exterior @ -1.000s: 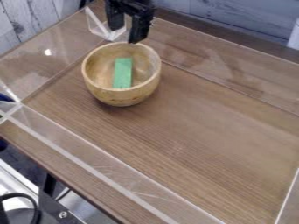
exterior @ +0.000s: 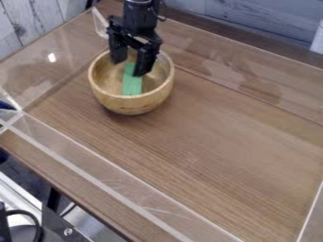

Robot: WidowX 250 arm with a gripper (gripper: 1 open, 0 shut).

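Observation:
A round tan bowl (exterior: 153, 97) sits on the wooden table in the upper middle of the view. A green oblong block (exterior: 132, 83) lies inside it. My black gripper (exterior: 131, 58) reaches down from the top into the back part of the bowl, open, above the far end of the green block. Whether its fingers touch the block I cannot tell.
The wooden table (exterior: 202, 170) is bare to the right and in front of the bowl. Clear plastic strips lie along the left side, and dark cables are at the lower left corner.
My gripper has come down and toward the front, from behind the bowl to inside it, over the green block. The bowl looks about where it was.

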